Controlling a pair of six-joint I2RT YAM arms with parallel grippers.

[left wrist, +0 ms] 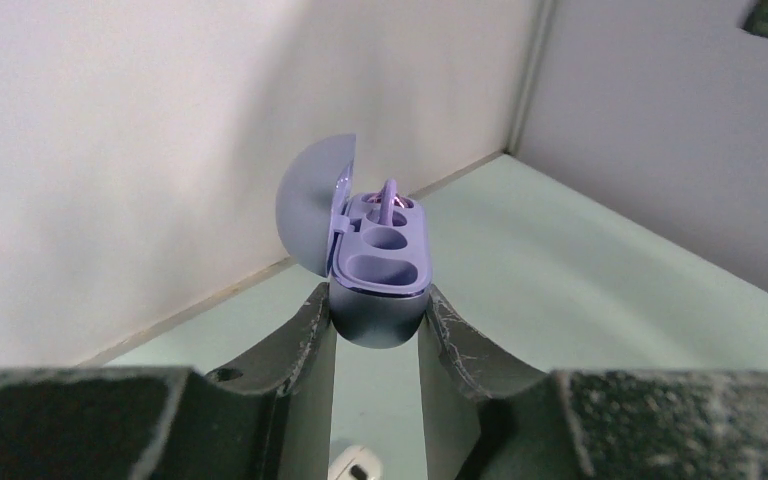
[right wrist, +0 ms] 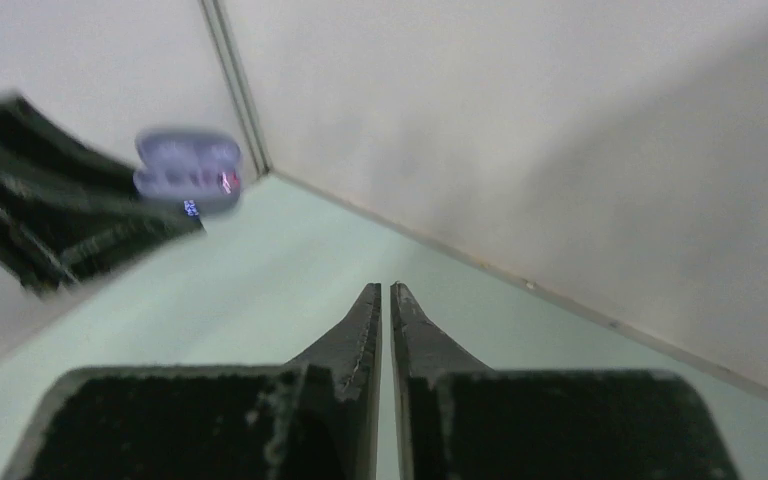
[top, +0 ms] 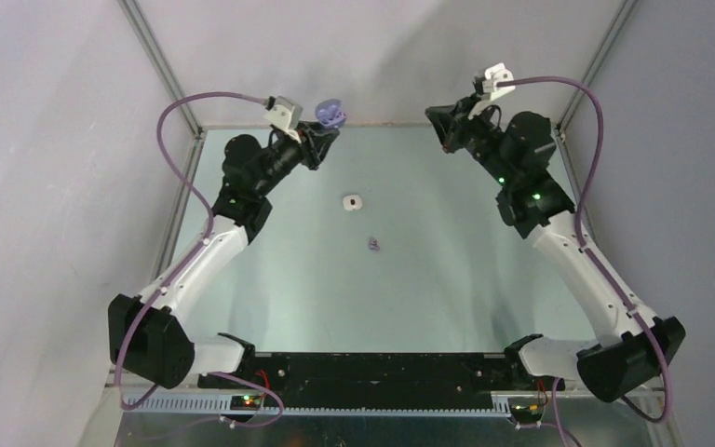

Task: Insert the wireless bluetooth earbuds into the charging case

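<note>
My left gripper [top: 322, 140] is shut on the lilac charging case [left wrist: 380, 315], held above the far edge of the table. In the left wrist view the case's lid [left wrist: 310, 205] stands open on the left. One lilac earbud [left wrist: 388, 203] pokes up from the far part of the case; the nearer wells look empty. A small lilac piece, seemingly an earbud [top: 373, 244], lies on the middle of the table in the top view. Well to the right of the case, my right gripper is shut, nothing showing between its fingertips.
A small white piece with a dark centre [top: 352, 202] lies on the pale table [top: 410, 298], below the left gripper. Walls stand behind and at both sides. Most of the tabletop is bare, and open space separates the two grippers.
</note>
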